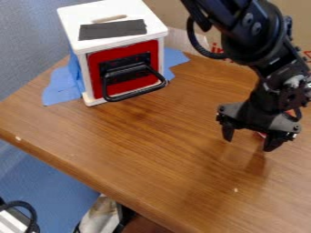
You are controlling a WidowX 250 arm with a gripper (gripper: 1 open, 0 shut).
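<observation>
My black gripper [249,135] hangs low over the right side of the wooden table, its two fingers apart and pointing down. A small red item [260,136], mostly hidden, sits just behind the fingers; I cannot tell whether it lies between them or beyond them.
A white toy oven [79,20] with a red front and black handle stands at the back left on blue cloth [64,86]. The table's front left edge drops to a blue floor. The middle and front of the table are clear.
</observation>
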